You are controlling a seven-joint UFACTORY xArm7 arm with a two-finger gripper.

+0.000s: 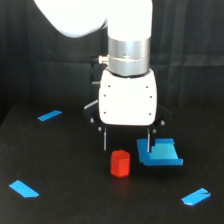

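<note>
A red block (120, 163) rests on the dark table near the middle of the view, standing apart from the blue tray. My gripper (127, 143) hangs above and slightly behind the block in the image, its two thin dark fingers spread wide. Nothing shows between those fingers, so it is open. To the right of the block lies a shallow blue tray (146, 160) with a lighter blue inside; part of its back edge is close to the gripper's right finger in the image.
Blue tape strips mark the table: one at the back left (49, 115), one at the front left (23, 189) and one at the front right (196, 197). The dark table around the block looks clear, and a black curtain (40, 60) hangs behind.
</note>
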